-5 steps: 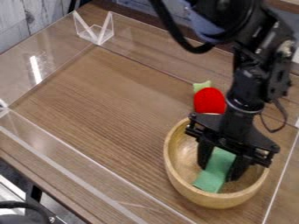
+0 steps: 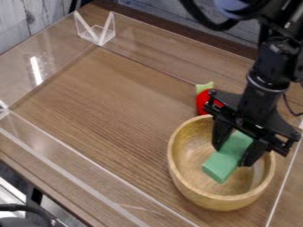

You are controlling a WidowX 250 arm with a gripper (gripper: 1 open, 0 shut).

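My black gripper (image 2: 243, 136) reaches down from the upper right into a round tan wooden bowl (image 2: 190, 177), shut on a green object (image 2: 225, 162) inside or just over the bowl. Whether the green object touches the bowl's bottom is unclear. A red object (image 2: 204, 101), with a pale green piece (image 2: 204, 88) at its top, sits behind the bowl, partly hidden by the arm.
A clear plastic corner piece stands at the back left. The wooden table (image 2: 89, 106) is clear across its middle and left. Black cables lie at the lower left corner.
The gripper and arm have moved up and to the right, with the green object rising slightly in view. The arm now covers more of the red object.
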